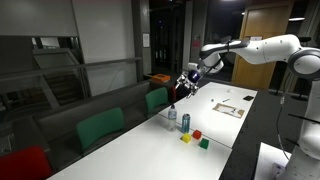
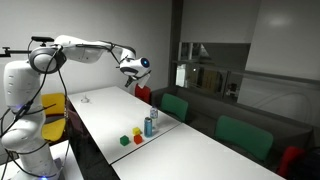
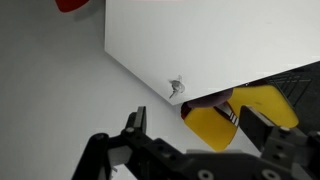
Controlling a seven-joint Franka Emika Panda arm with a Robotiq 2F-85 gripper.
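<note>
My gripper hangs high above the far part of the white table, clear of the things on it. In the wrist view its two dark fingers stand wide apart at the bottom, so the gripper is open, with nothing held between them. Below and nearer the camera in exterior view 1 are a yellow block, a red block and a green block. A dark bluish can stands behind them, and a pale cup is farther back.
Green chairs line the table's far side, and a red chair stands behind the table. Small flat items lie on the table at the right. Much of the white table is bare.
</note>
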